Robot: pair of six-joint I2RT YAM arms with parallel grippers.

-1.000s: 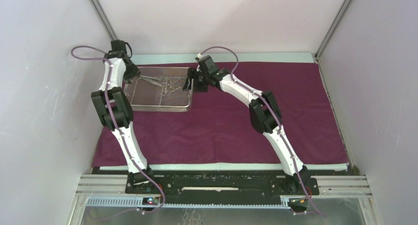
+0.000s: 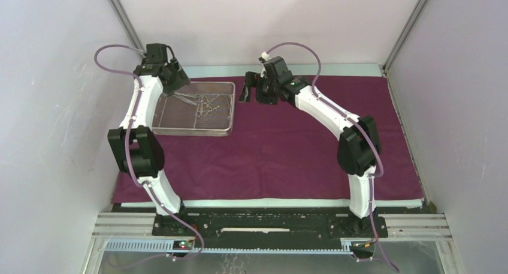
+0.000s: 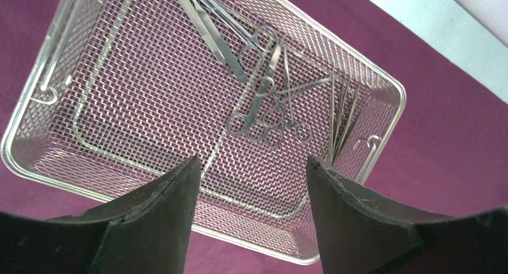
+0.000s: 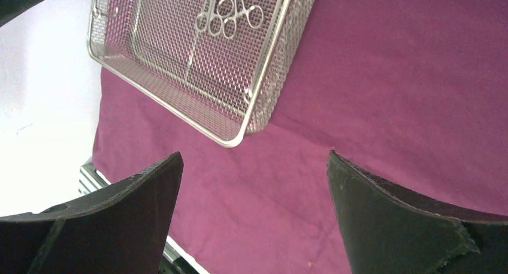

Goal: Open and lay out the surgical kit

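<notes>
A metal mesh tray (image 2: 191,132) rests at the left of the purple cloth (image 2: 263,160), with no lid on it. Inside it lie ring-handled instruments (image 3: 254,113), a pair of long flat metal pieces (image 3: 209,34) and several thin rods (image 3: 340,121) along one end wall. Over the tray's left end, my left gripper is open, its fingers (image 3: 162,208) apart with nothing held. My right gripper hangs open and empty to the right of the tray, above bare cloth. In the top view the left arm covers the tray's left rear corner.
Cloth stretches clear and flat across the middle and right. Pale walls (image 2: 66,106) close in both sides, the left one near my left arm. A light table strip (image 2: 335,70) shows behind the cloth.
My left gripper has risen and shifted right over the tray's left end. The right gripper has drawn away to the right from the tray's right wall. The tray has stayed put.
</notes>
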